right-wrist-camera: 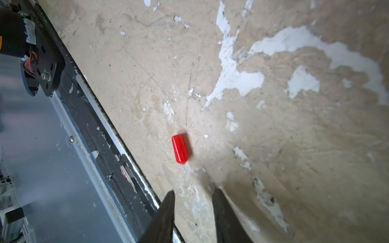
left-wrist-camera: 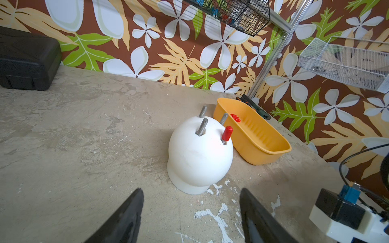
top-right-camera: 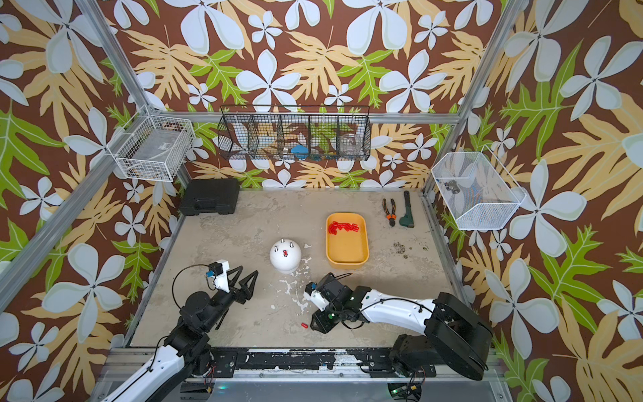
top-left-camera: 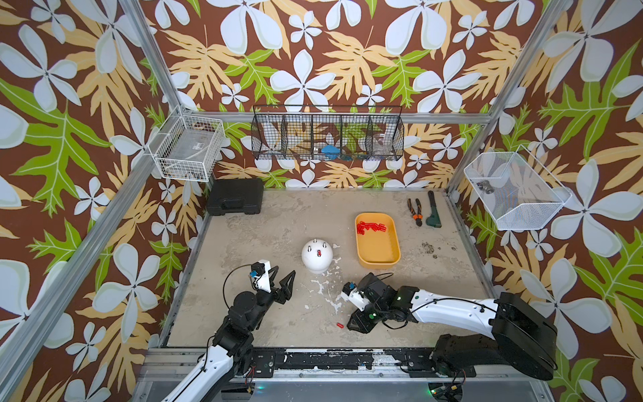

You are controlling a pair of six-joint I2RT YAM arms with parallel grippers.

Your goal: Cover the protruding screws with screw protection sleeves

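The white ball (left-wrist-camera: 200,156) stands on its base on the table, with several metal screws (left-wrist-camera: 202,127) sticking up from its top. One red sleeve (left-wrist-camera: 227,133) covers the front screw. Another red sleeve (right-wrist-camera: 180,149) shows against bare tabletop near the front edge, ahead of my right gripper, whose fingers are apart with nothing between them. More red sleeves (top-left-camera: 371,227) lie at the far end of the yellow bin (top-left-camera: 377,258). Left of the ball, my left gripper is open and empty, facing it.
A black case (top-left-camera: 234,196) sits at the back left. Pliers (top-left-camera: 416,212) and a green-handled tool (top-left-camera: 433,209) lie at the back right. Wire baskets hang above the table edges. The left tabletop is mostly clear.
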